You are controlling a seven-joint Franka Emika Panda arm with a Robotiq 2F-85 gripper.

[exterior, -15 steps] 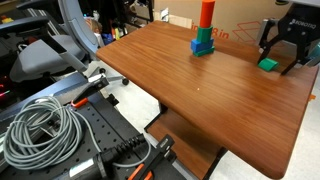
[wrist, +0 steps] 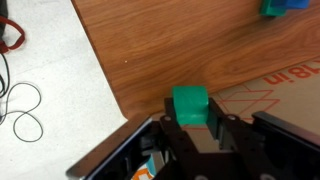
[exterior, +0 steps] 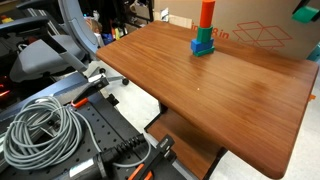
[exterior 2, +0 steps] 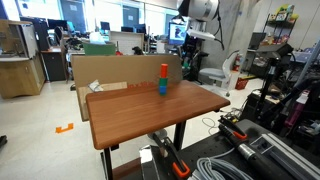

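Observation:
My gripper is shut on a green block (wrist: pixel 191 105), whose end shows between the fingers in the wrist view. In exterior view 1 that green block (exterior: pixel 305 15) is up at the top right, above the wooden table (exterior: pixel 165 75), with most of the gripper out of frame. A stack of blocks stands upright near the table's back edge, with a red block (exterior: pixel 207 14) on top, a green part (exterior: pixel 204 33) under it and a blue block (exterior: pixel 202 47) lower down. Only the blue (wrist: pixel 295 3) and green lower part of the stack shows in the wrist view's top right corner.
A cardboard panel (exterior 2: pixel 120 70) stands behind the table. The tabletop is otherwise clear. Coiled grey cable (exterior: pixel 42 135) lies beside the robot's base on the near side. Desks and chairs stand in the background.
About a second ago the green block was low at the table's back right, within the gripper. Now block and gripper are higher and further right. A second ago the gripper was around the block, open.

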